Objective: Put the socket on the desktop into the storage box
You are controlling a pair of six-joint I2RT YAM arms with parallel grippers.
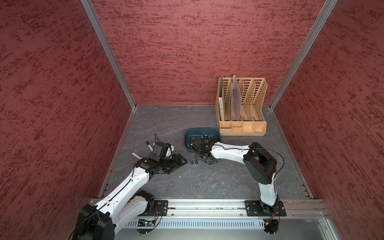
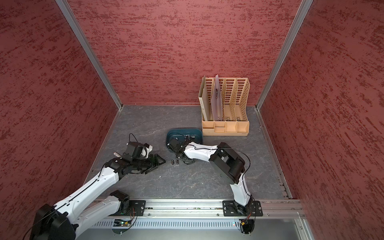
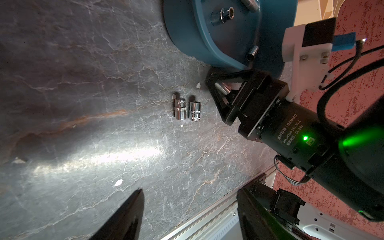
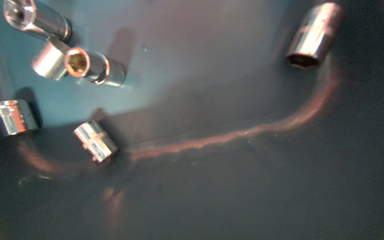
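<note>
Two small chrome sockets, a left one and a right one, lie side by side on the grey desktop in the left wrist view. Beside the teal storage box, my right gripper is low near the desk, with a third socket visible between its fingers; whether they press on it is unclear. Several sockets rest inside the box, one of them close to its wall. My left gripper is open and empty, back from the two desktop sockets. The right wrist view shows no fingers.
A wooden file rack holding folders stands behind and right of the box. Marker pens lie past the left arm. The desk's front middle is clear. Both arms flank the sockets closely.
</note>
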